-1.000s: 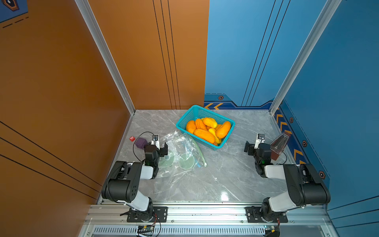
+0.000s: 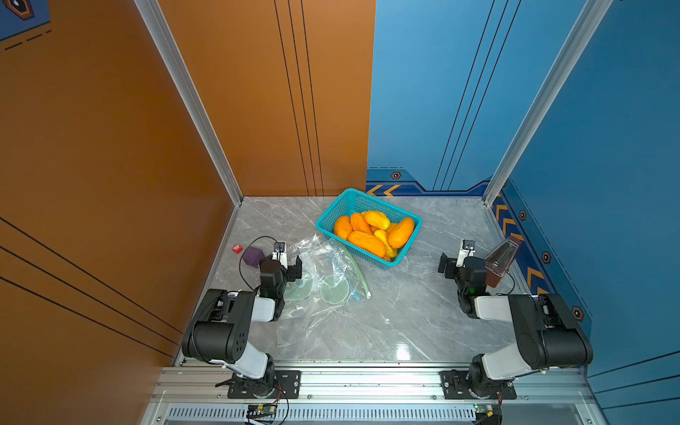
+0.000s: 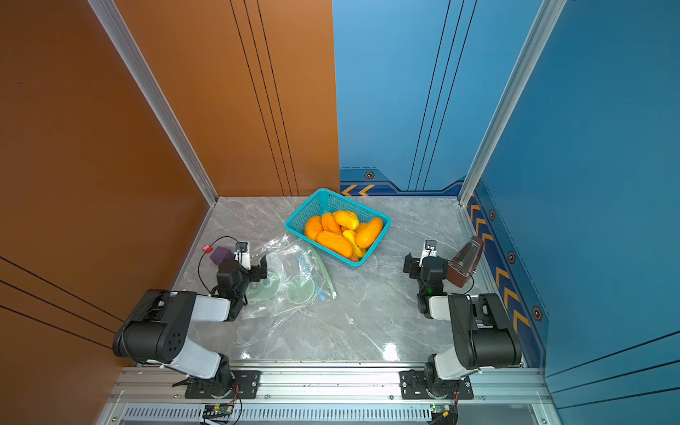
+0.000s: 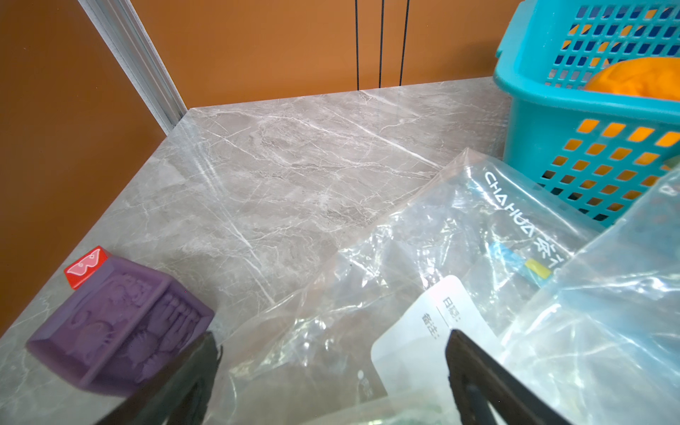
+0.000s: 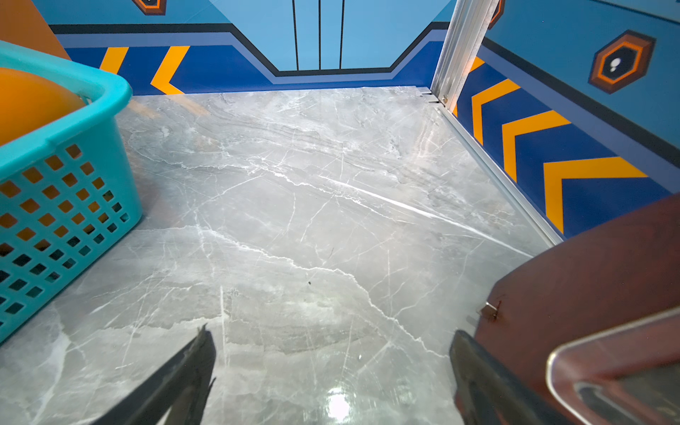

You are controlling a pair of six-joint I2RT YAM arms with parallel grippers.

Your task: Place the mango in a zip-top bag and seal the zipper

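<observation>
Several orange-yellow mangoes (image 2: 367, 242) lie in a turquoise basket (image 2: 330, 212) at the back middle of the table. Clear zip top bags (image 2: 316, 263) lie crumpled on the left half of the table, a greenish zipper strip (image 2: 360, 276) along their right side. In the left wrist view a bag (image 4: 311, 333) spreads below and beyond my left gripper, which is open with no bag visibly gripped. My right gripper stands open over bare table at the right, apart from the basket. Whether any bag's mouth is parted cannot be told.
A purple block (image 4: 120, 318) and a small red piece (image 4: 86, 266) sit left of the left gripper. A dark brown box with a clear top (image 5: 581, 304) stands close on the right gripper's right. Bare grey table (image 2: 418, 311) lies between the bags and the right arm.
</observation>
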